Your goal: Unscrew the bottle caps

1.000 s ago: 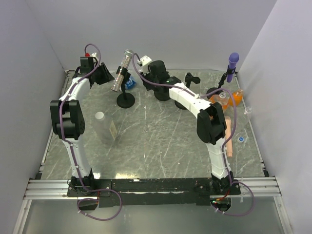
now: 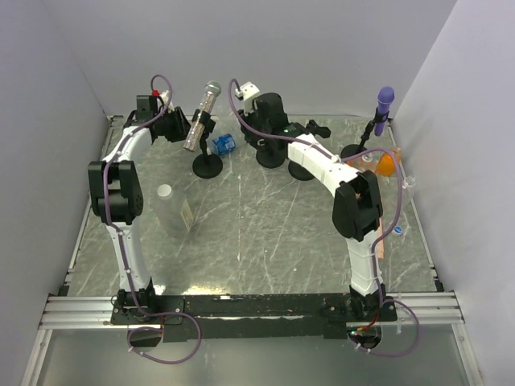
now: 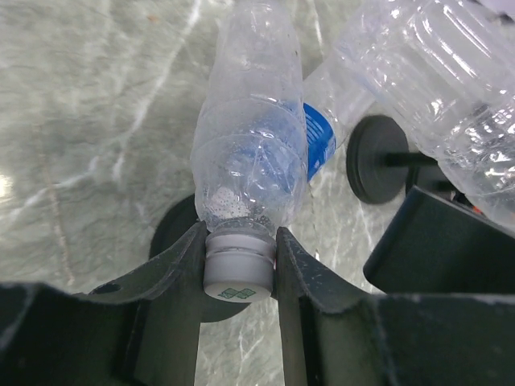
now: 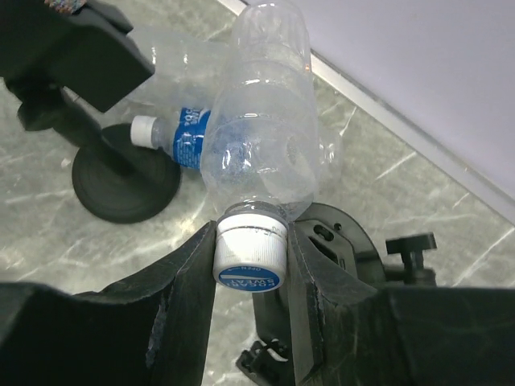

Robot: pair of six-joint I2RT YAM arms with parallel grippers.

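In the left wrist view, a clear bottle (image 3: 249,145) points its neck at me, and its grey-white cap (image 3: 239,269) sits between the fingers of my left gripper, shut on it. Likewise, my right gripper is shut on a white cap (image 4: 251,249) with a blue top, the clear bottle (image 4: 261,137) stretching away behind it. Both caps are on their necks. From above, the bottles in the grippers are mostly hidden. A blue-labelled bottle (image 2: 223,144) lies between the arms; its white cap (image 4: 145,131) shows in the right wrist view.
A glittery microphone (image 2: 203,117) on a black stand (image 2: 208,166) rises between the grippers. A large clear bottle (image 2: 173,211) is at the left. Orange bottles (image 2: 389,165) and a purple microphone (image 2: 385,100) are at the right. The middle of the table is otherwise bare.
The blue-labelled bottle has shifted right and toward the front. My right gripper has moved a little right and my left gripper slightly right.
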